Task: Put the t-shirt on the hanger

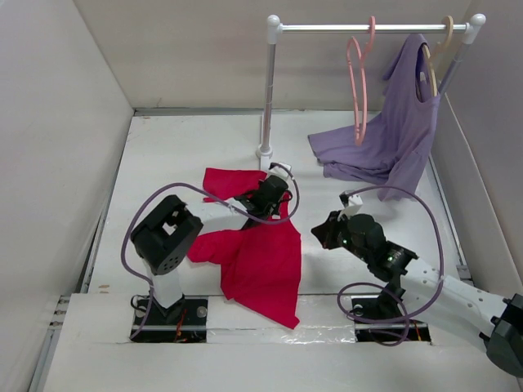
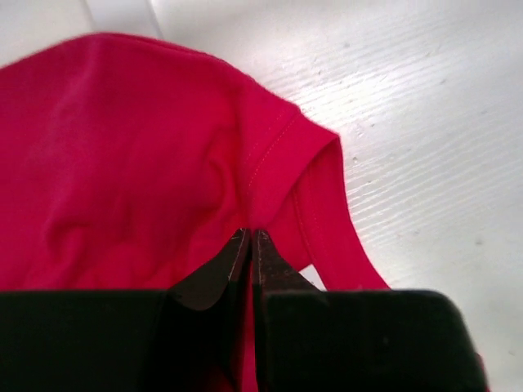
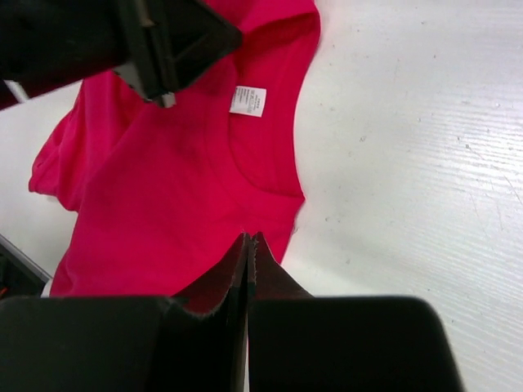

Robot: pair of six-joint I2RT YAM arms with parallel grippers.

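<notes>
The red T-shirt lies crumpled on the white floor, with a white label near one edge. My left gripper is over it, shut at a fold of the fabric; I cannot tell whether cloth is between the fingertips. My right gripper is shut with nothing visible between its fingers, right of the shirt in the top view. A pink hanger and a wooden hanger hang on the rail.
A purple garment hangs at the back right, part of it resting on the floor. The rack post stands behind the red shirt. Bare floor lies left of the shirt and between it and my right gripper.
</notes>
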